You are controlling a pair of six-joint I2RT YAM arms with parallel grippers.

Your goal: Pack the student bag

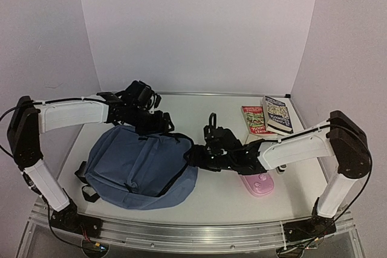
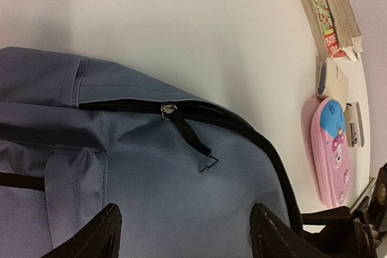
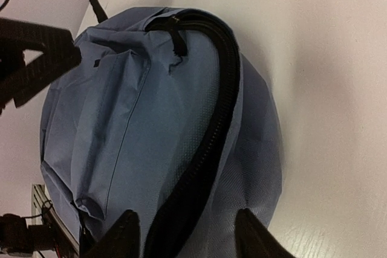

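The blue-grey bag (image 1: 130,167) lies on the left of the table, its front panel sagging and its zipped mouth only a narrow gap. In the left wrist view the zipper pull (image 2: 188,135) hangs by the upper edge. My left gripper (image 1: 167,124) is over that upper edge, its fingers (image 2: 97,234) spread wide with no bag fabric visibly pinched. At the bag's right rim is my right gripper (image 1: 191,156). In the right wrist view the black zipper edge (image 3: 225,95) runs down between its parted fingers. A pink case (image 1: 258,184) lies partly under the right arm.
Two books, one red and green (image 1: 255,119) and one dark-covered (image 1: 277,115), lie at the back right. A pale small item (image 2: 334,81) sits between the books and the case. Bare table shows behind and to the right of the bag.
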